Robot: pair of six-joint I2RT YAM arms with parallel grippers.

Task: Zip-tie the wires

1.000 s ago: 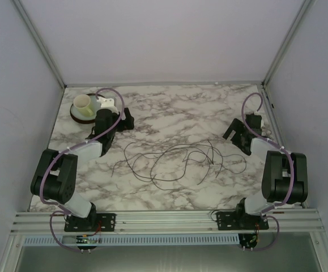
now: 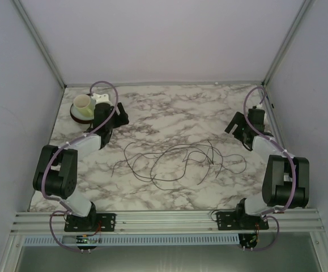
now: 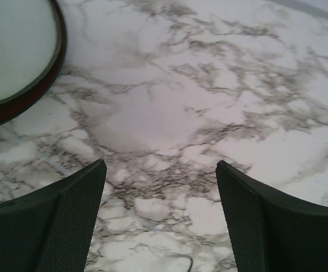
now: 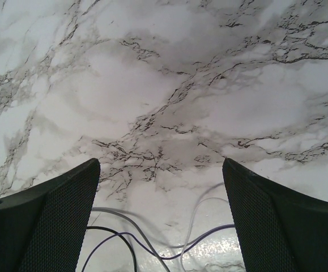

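A loose tangle of thin wires (image 2: 180,178) lies across the front middle of the marble table. My left gripper (image 2: 118,113) hangs over the back left, beside the cup and plate, open with nothing between its fingers; in the left wrist view a translucent thin strip (image 3: 45,160), perhaps a zip tie, lies on the table below it. My right gripper (image 2: 235,127) is open at the right, above and behind the wires, whose near ends (image 4: 144,243) show at the bottom of the right wrist view.
A pale cup (image 2: 83,104) stands on a dark-rimmed plate (image 3: 22,56) at the back left. The back middle of the table (image 2: 175,107) is clear. Walls bound the table at the back and sides.
My left gripper has shifted a little leftward. The right arm has moved slightly to the right. The wires lie as before.
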